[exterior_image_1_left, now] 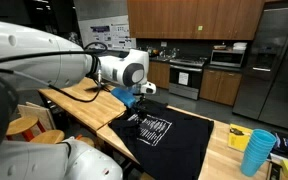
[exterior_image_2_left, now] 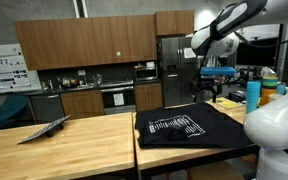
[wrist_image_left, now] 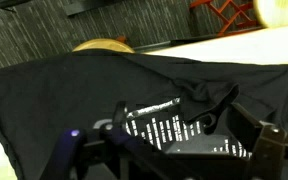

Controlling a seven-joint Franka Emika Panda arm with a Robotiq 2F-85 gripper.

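A black cloth [exterior_image_1_left: 184, 146] with a white striped print lies spread over the wooden table. From the other side its dark surface [exterior_image_2_left: 189, 127] reaches toward the table's edge. In the wrist view, the cloth [wrist_image_left: 69, 95] is mostly flat on the left, with a raised, rumpled fold right of centre beside the print. My gripper is open above the printed part; nothing shows between its fingers. Its dark body hides part of the cloth below. Exterior view 1 has the gripper [exterior_image_1_left: 141, 110] small and dark over the cloth's far-left part.
A stack of blue cups [exterior_image_1_left: 257, 153] stands near the table's right end, by a yellow item [exterior_image_1_left: 239, 137]. Round stools [exterior_image_1_left: 23, 125] stand off the table's left side. On the long table lies a dark laptop-like object [exterior_image_2_left: 52, 119]. Bare wood [exterior_image_2_left: 74, 147] shows beside the cloth.
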